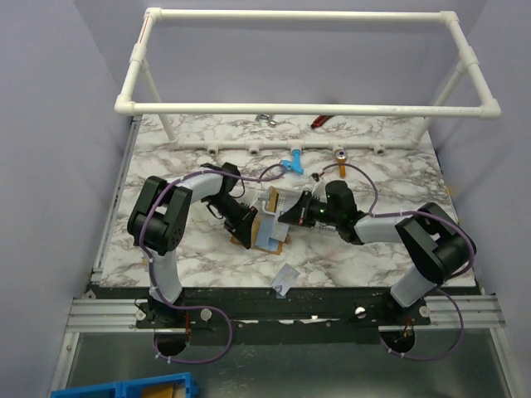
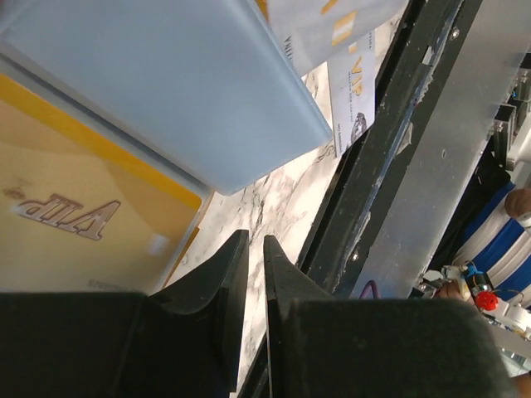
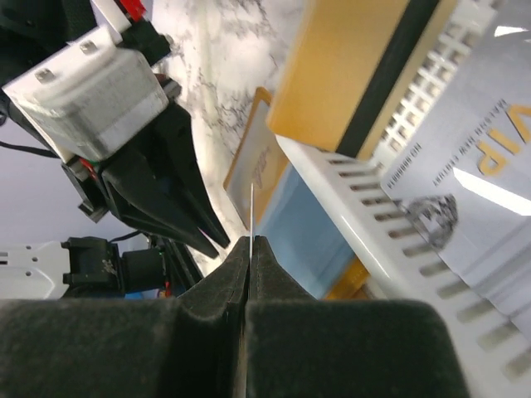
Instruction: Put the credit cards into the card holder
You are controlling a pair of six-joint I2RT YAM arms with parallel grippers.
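Observation:
The open wallet-like card holder (image 1: pixel 259 243), tan with a blue flap (image 2: pixel 166 91), lies mid-table. At its left end my left gripper is nearly closed; marble shows in the narrow gap between its fingers. My right gripper is shut on a thin card (image 3: pixel 251 211), seen edge-on in the right wrist view. From the left wrist view this pale card (image 2: pixel 328 25) appears over the blue flap; whether it is inside a slot cannot be told. Another VIP card (image 1: pixel 284 280) lies by the front edge.
A white basket (image 3: pixel 353 211) with another VIP card (image 3: pixel 473 182) and a tan-and-black item (image 3: pixel 357 75) stands just behind the holder. A blue tool (image 1: pixel 294 162) and an orange-handled ratchet (image 1: pixel 341 163) lie farther back. A small copper-coloured fitting lies at the left side of the table, under my left arm.

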